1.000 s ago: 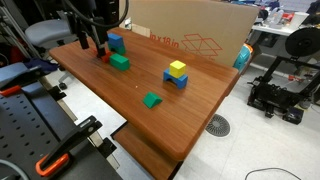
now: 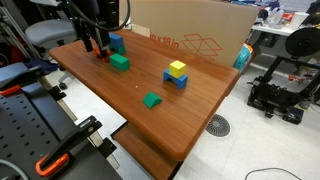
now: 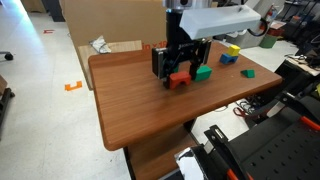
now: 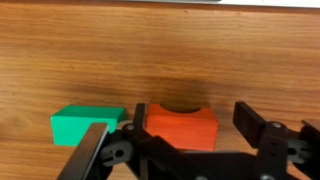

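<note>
A red block [image 4: 182, 128] lies on the wooden table between the fingers of my gripper. The fingers stand open: in the wrist view a clear gap shows on the block's right, while its left side is close to the left finger [image 4: 139, 116]. Exterior view 2 shows the red block [image 3: 180, 79] beneath the arm, partly covered by the fingers. Just left of the gripper in the wrist view is a green block [image 4: 85, 124], apart from the red one. The gripper [image 2: 98, 50] is low over the table's left end in exterior view 1.
Behind the green block [image 2: 120, 62] sits a blue block [image 2: 117, 44]. A yellow block [image 2: 178, 69] rests on a blue piece [image 2: 174, 82] mid-table. Nearer the front edge lies a green piece [image 2: 152, 100]. The table's right part [image 2: 195, 105] is clear.
</note>
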